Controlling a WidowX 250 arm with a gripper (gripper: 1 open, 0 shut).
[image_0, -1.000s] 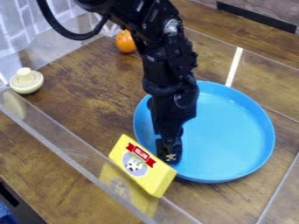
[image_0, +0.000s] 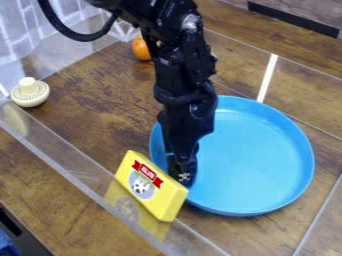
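My black gripper (image_0: 179, 160) hangs from the arm at the top centre down to the left part of a blue round container (image_0: 261, 165), its tips low inside by the near left rim. Its fingers are dark and overlap in this view, so whether it holds anything cannot be seen. A yellow box (image_0: 150, 186) with a red label lies against the container's near left side, just left of the fingertips.
A white mushroom-shaped object (image_0: 30, 92) lies at the far left. An orange round object (image_0: 140, 48) stands at the back, partly behind the arm. The wooden surface (image_0: 94, 110) is otherwise clear at the left.
My gripper has shifted slightly to the left within the container. The yellow box has moved a little to the left.
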